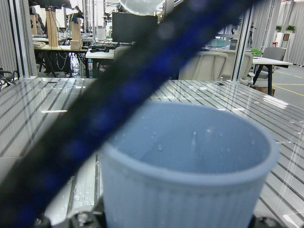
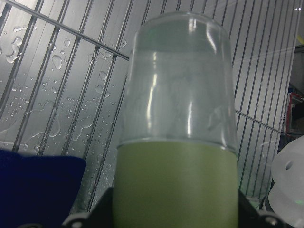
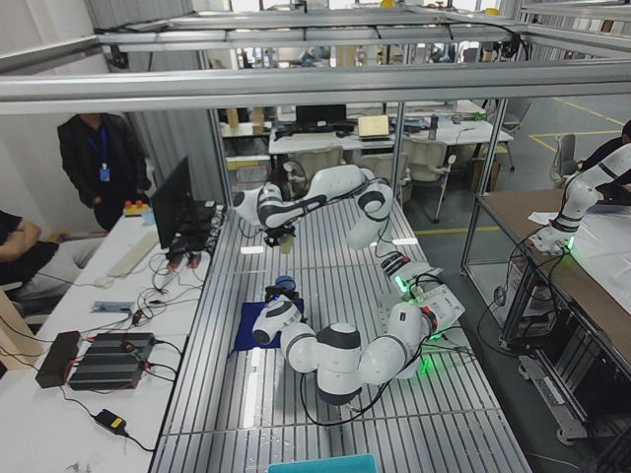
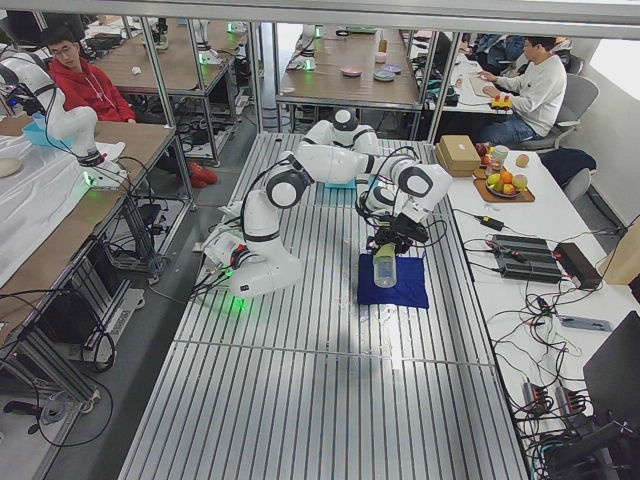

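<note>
A ribbed pale blue cup [image 1: 185, 194] fills the lower left wrist view, my left gripper [image 3: 279, 298] shut on it over the navy cloth [image 3: 248, 330]. A dark, blurred strap crosses that view. My right gripper [image 3: 280, 236] is shut on a clear bottle with a green band [image 2: 175, 185], which fills the middle of the right wrist view and hangs above the cup in the camera left view. The bottle's clear end [image 2: 183, 57] points away from the gripper. Water drops lie on the slatted metal top [image 2: 57, 85].
A turquoise tray [image 3: 320, 465] lies at the table's end. The side desk [image 3: 118, 414] holds black boxes, cables and a monitor. The slatted surface behind the arms is largely clear. A neighbouring robot stands on the brown table [image 3: 513, 212].
</note>
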